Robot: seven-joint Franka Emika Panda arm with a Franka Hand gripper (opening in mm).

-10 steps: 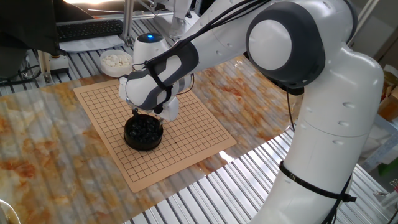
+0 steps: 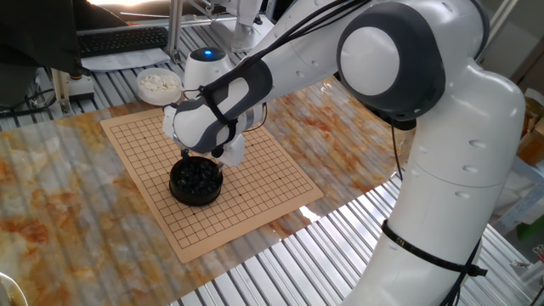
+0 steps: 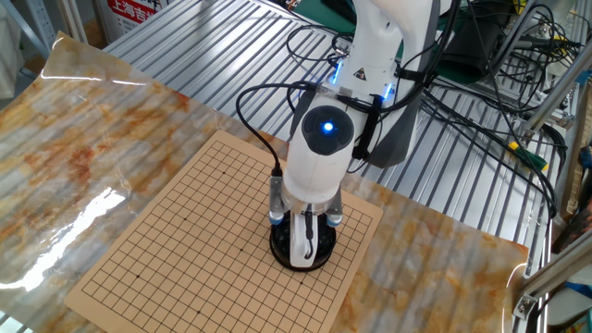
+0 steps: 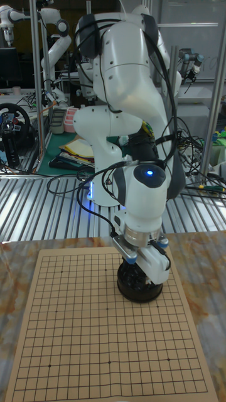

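Note:
A round black bowl filled with dark stones stands on the tan gridded board. Right over it my gripper points down, its two fingers well apart, one near each side of the bowl. In exterior view 1 the fingertips come down to about the level of the bowl's far rim. Whether they press on the bowl or only stand beside it cannot be made out. In exterior view 3 the gripper's white hand covers part of the bowl.
Off the board's far corner in exterior view 1 is a pale bowl of white stones. The marbled table sheet around the board is clear. A black cable loops out beside the wrist.
The wrist has shifted very slightly over the last second. The bowl and the board have not visibly moved.

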